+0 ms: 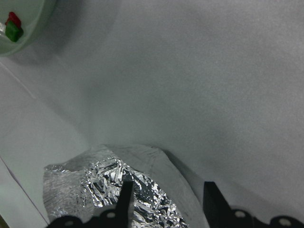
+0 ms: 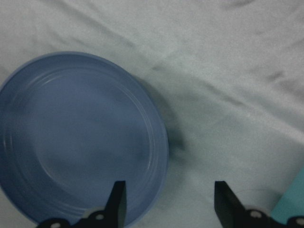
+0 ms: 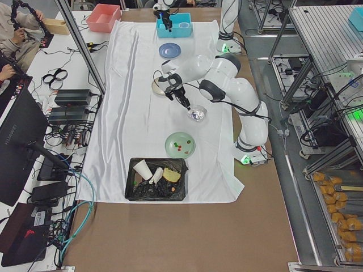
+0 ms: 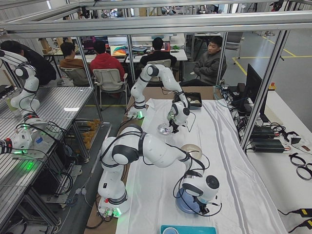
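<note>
My left gripper hangs open just above a crumpled silver foil piece (image 1: 118, 185) on the white cloth, nothing held. A green plate (image 3: 180, 145) with small red and green pieces lies nearer the camera in the left view. My right gripper is open over the edge of a blue plate (image 2: 80, 133), which is empty, beside a teal bin (image 3: 174, 33) with a cup in it.
A black lined bin (image 3: 150, 192) holding a white cup, a yellow piece and other waste stands at the cloth's near end. A cream plate (image 4: 191, 148) lies mid-cloth, partly hidden by arms. A pink bin (image 3: 104, 18) sits on the side table.
</note>
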